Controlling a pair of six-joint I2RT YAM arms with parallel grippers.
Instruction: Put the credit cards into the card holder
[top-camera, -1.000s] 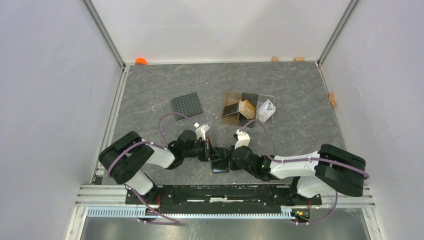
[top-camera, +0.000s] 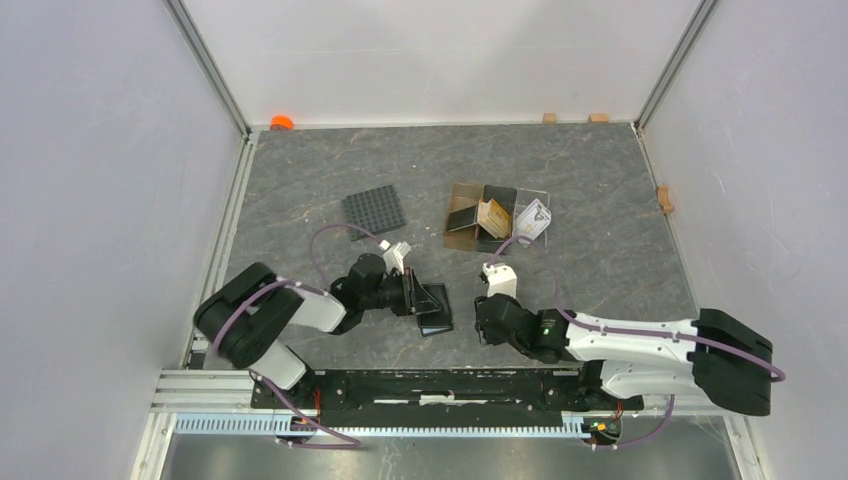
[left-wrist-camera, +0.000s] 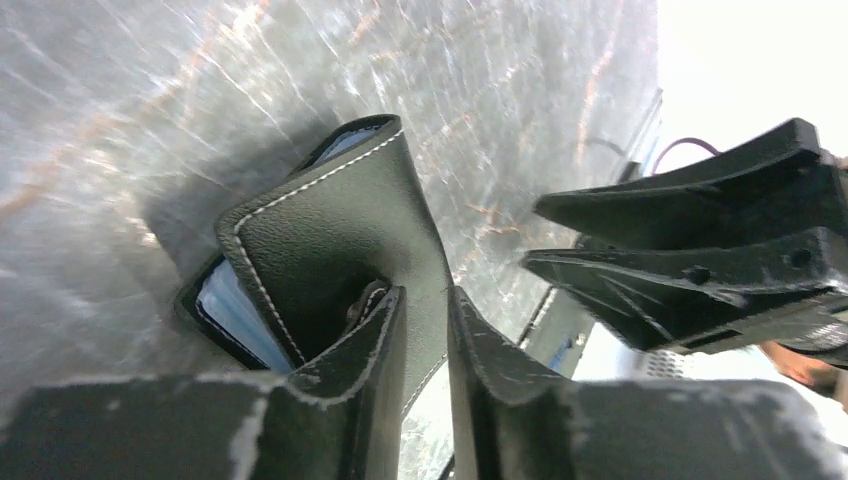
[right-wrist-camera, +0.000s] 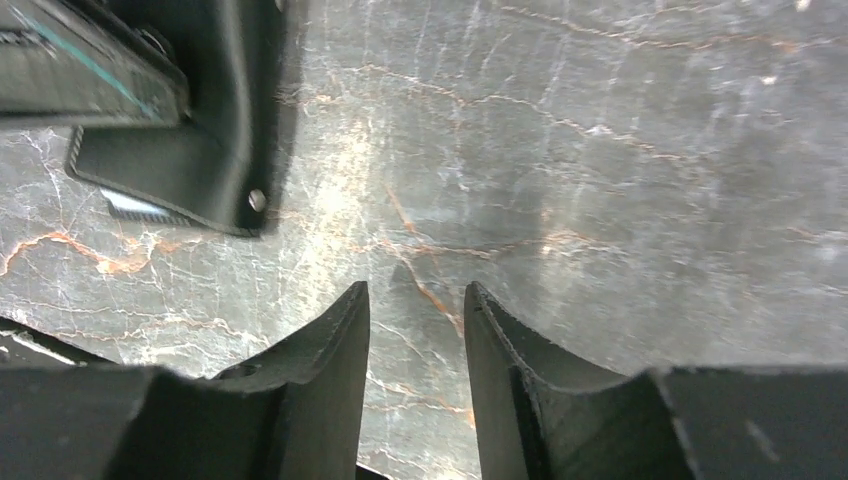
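The black card holder (top-camera: 435, 308) lies slightly turned on the table, with white-blue stitching and clear pale sleeves showing in the left wrist view. My left gripper is right at the card holder (left-wrist-camera: 345, 230), one fingertip over the dark leather beside a small stitched fold. A narrow gap parts its fingers, with leather visible there; whether they grip it cannot be told. To the right, my right gripper is apart from the holder, fingers parted, only bare table between them. No loose credit card can be made out singly.
Behind the arms stands an organizer box (top-camera: 460, 238) with several items, including a tan pack (top-camera: 493, 218) and a white pack (top-camera: 534, 221). A dark ribbed mat (top-camera: 374, 210) lies at the back left. Bare table separates the holder and right gripper.
My right gripper has drawn away to the right from the card holder. The holder has shifted a little left and back, and turned slightly, with the left gripper still at it.
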